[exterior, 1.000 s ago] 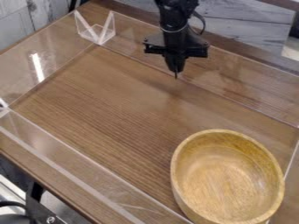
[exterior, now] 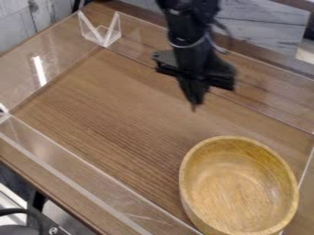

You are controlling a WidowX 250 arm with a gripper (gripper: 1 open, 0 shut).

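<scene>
The dark robot arm (exterior: 185, 37) reaches down from the top centre. Its blurred gripper (exterior: 193, 90) hangs above the middle right of the wooden table. The fingers point down, and I cannot tell whether they are open or shut, or whether anything is between them.
A large pale yellow oval bowl (exterior: 237, 188) sits at the lower right, nearer than the gripper. A clear wire-like holder (exterior: 101, 27) stands at the back left. The left and middle of the table are otherwise clear. A dark cable lies at the lower left corner.
My gripper has moved from the back of the table towards the front and slightly right, closer to the bowl, and now looks larger and blurred.
</scene>
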